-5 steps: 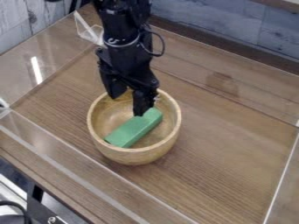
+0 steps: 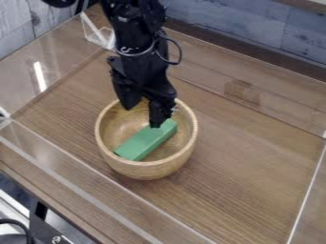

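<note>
A round wooden bowl (image 2: 147,168) sits on the wooden table, with a green rectangular block (image 2: 145,143) lying inside it on a slant. My black gripper (image 2: 143,112) hangs over the back of the bowl, open, with its fingers above the block and apart from it, as far as the view shows.
The wooden table (image 2: 249,172) is clear to the right of the bowl and to the left. A blue-grey wooden wall (image 2: 254,38) runs along the back, with a pale edge at the left.
The arm and gripper have shifted very slightly; the bowl and the green block look the same.
</note>
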